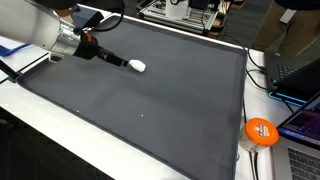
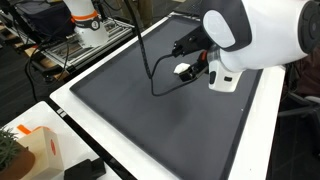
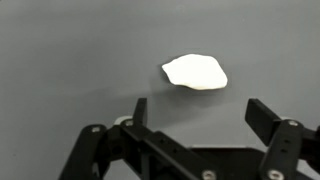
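On the dark grey board (image 1: 165, 110) lies a small white object (image 1: 137, 66), flat and rounded with one pointed end in the wrist view, where the same white object (image 3: 196, 72) sits ahead of the fingertips. My gripper (image 1: 125, 65) is just to its left in exterior view 1, and the two look very close. Seen from the wrist, the gripper stands open, its black fingers spread apart with nothing between them. In exterior view 2 the white object (image 2: 183, 69) shows beside the fingers, partly hidden by the arm.
Much of the board is bare. Its white table border (image 1: 110, 133) runs around it. An orange-lidded container (image 1: 261, 133) and a laptop (image 1: 295, 85) stand on the right. A plant (image 2: 10, 150) is at exterior view 2's lower left corner.
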